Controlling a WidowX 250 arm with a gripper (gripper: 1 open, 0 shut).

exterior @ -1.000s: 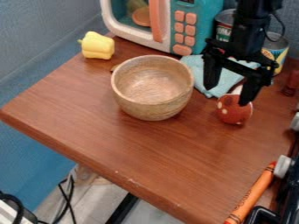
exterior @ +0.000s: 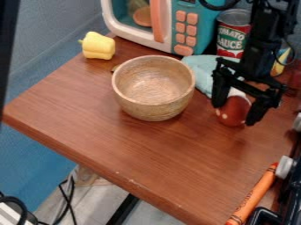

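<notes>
My black gripper (exterior: 241,97) is low at the right of the table, its fingers around a red-and-white round object (exterior: 233,114); whether they close on it is hard to tell. A wooden bowl (exterior: 152,97) sits left of it. A light-blue cloth (exterior: 202,73) lies behind the gripper.
A toy microwave (exterior: 153,26), a tomato sauce can (exterior: 231,35) and a partly hidden yellow can stand at the back. A yellow pepper (exterior: 97,47) is at back left, an orange crayon-like stick (exterior: 259,193) at front right. The front-left table (exterior: 118,149) is clear.
My gripper has come down over the red-and-white object from above and behind it, and its fingers now surround it.
</notes>
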